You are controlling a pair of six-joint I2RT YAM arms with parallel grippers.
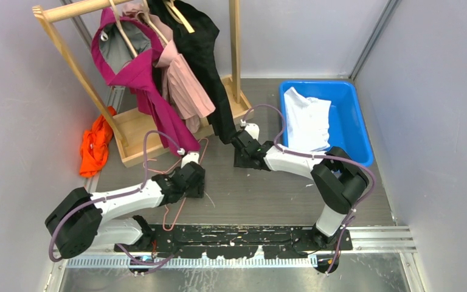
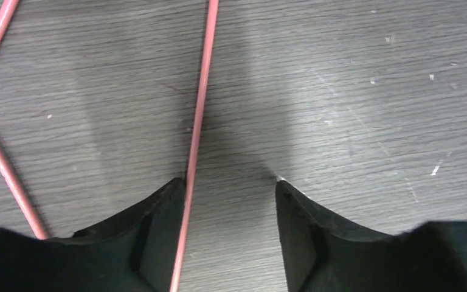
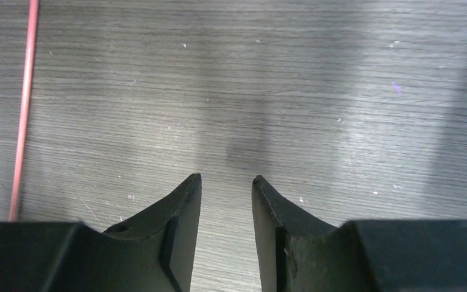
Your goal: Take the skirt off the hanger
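A bare pink wire hanger (image 1: pixel 176 213) lies flat on the floor, partly covered by my left arm. Over it my left gripper is part open; one pink bar (image 2: pixel 199 109) runs between its fingers, close against the left fingertip. Right of the hanger, my right gripper stands open above bare floor, with nothing between its fingers. White cloth (image 1: pixel 307 118) lies in the blue bin (image 1: pixel 357 115). Which garment is the skirt, I cannot tell.
Magenta (image 1: pixel 152 91), pink (image 1: pixel 185 85) and black (image 1: pixel 200 61) garments hang on a wooden rack (image 1: pixel 236 48) at the back left. Orange cloth (image 1: pixel 96 146) lies by the left wall. Open floor (image 1: pixel 267 201) spreads before the bin.
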